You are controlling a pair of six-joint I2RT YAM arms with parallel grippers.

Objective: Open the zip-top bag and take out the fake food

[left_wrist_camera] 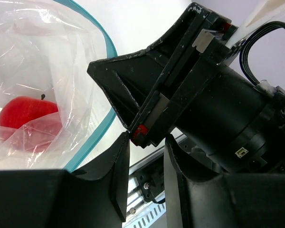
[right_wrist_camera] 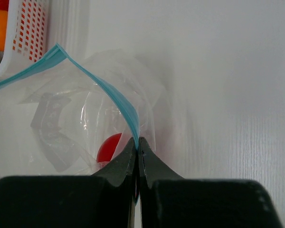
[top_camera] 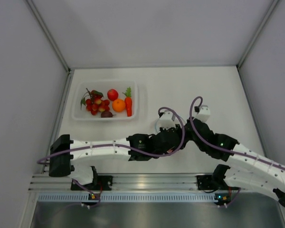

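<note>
A clear zip bag with teal seal (right_wrist_camera: 121,102) is largely hidden under both arms in the top view. Inside it lies a red fake food piece (left_wrist_camera: 28,114), partly behind crumpled plastic. My right gripper is shut on the bag's teal edge, with the bag's mouth spread to the left. My left gripper is part open beside the right gripper, close to the bag's teal rim; whether anything is between its fingers is unclear.
A white basket (top_camera: 76,104) of fake fruit and vegetables, with an orange (top_camera: 118,105) and carrot (top_camera: 128,105), stands at the back left. The table's back right (top_camera: 204,85) is clear.
</note>
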